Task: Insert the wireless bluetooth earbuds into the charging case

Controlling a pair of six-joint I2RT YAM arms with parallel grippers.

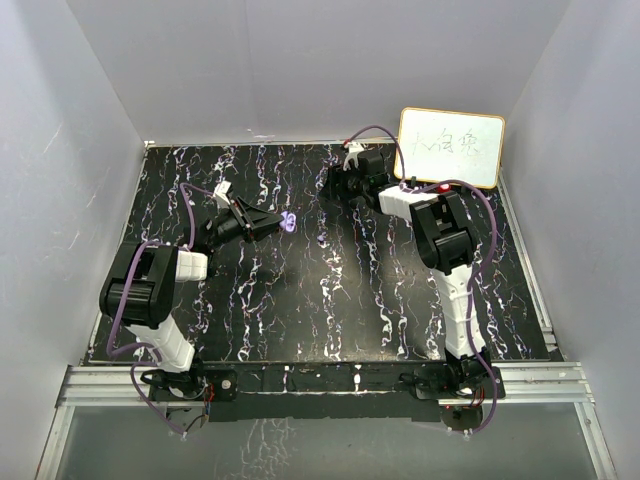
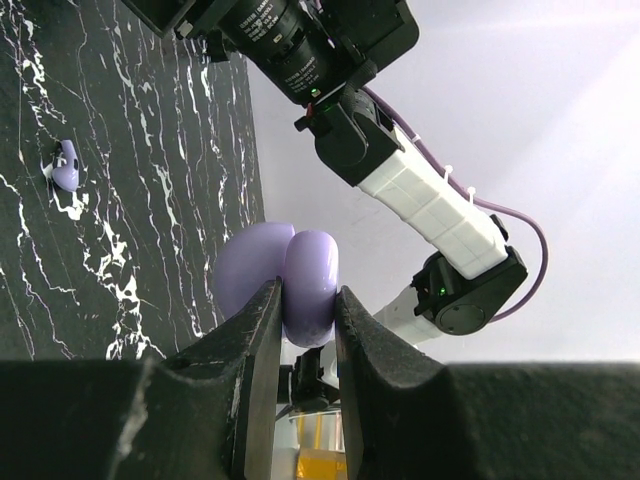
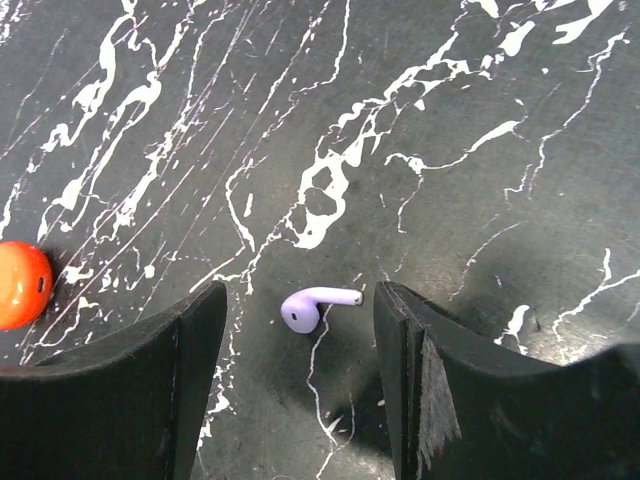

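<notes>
The purple charging case (image 2: 311, 285) is pinched in my left gripper, raised above the table with its lid (image 2: 250, 262) swung open. Its inside faces away from the left wrist camera. In the top view the case (image 1: 288, 221) shows at the tips of the left gripper. My right gripper is open, pointing down over a small purple earbud (image 3: 320, 299). That earbud lies on the table between the fingers in view, with bare space on both sides. Another earbud (image 1: 322, 239) lies on the table right of the case, also seen as an earbud (image 2: 66, 167) by the left wrist camera.
A round red object (image 3: 22, 285) sits left of the right fingers. A whiteboard (image 1: 450, 147) leans at the back right, with a small red item (image 1: 445, 187) by its foot. Dark marbled table (image 1: 300, 310) is clear in front of both grippers.
</notes>
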